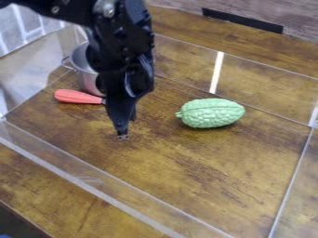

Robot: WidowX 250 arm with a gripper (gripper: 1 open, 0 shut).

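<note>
The dark gripper (122, 128) hangs low over the wooden surface in the middle left, its fingertips left of a green bumpy gourd (211, 112), apart from it. How far open the fingers are is hard to tell. A red-handled spoon (77, 97) lies to the left, its bowl end hidden behind the gripper. A steel pot (80, 63) stands behind, mostly covered by the arm.
Clear panels and pale strips border the wooden surface (187, 177) at left, front, right and back. The front middle of the surface is bare.
</note>
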